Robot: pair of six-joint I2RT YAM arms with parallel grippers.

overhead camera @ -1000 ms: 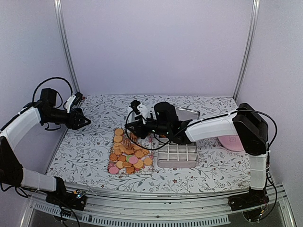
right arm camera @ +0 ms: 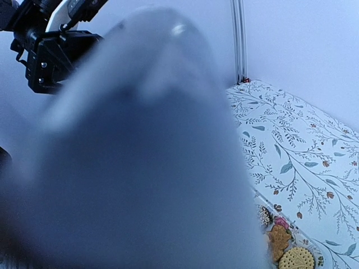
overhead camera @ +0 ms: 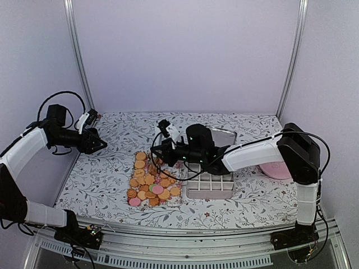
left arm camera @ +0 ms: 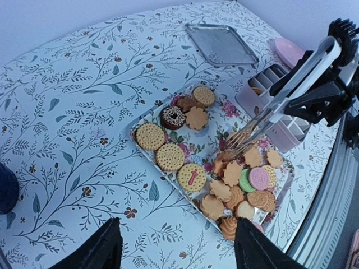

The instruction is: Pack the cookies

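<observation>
Assorted cookies [left arm camera: 169, 157] cover a floral tray [overhead camera: 132, 202] in the middle of the table. My right gripper [overhead camera: 160, 151] hangs over them, shut on clear tongs [left arm camera: 289, 92], whose tips reach down among the cookies; whether a cookie is between them I cannot tell. A blurred shape, likely the tool, fills most of the right wrist view. A compartmented box [overhead camera: 210, 193] stands right of the tray, with some cookies inside. My left gripper [overhead camera: 98, 147] stands open at the left, empty, well away from the tray.
A metal tray [left arm camera: 221, 45] lies behind the box and a pink plate [overhead camera: 275, 171] is at the right. The left and back-left of the table are clear except for a dark blue round object near the left edge. Walls close in the sides and back.
My right arm has shifted slightly, with the tongs still over the cookie tray. The left arm has not moved.
</observation>
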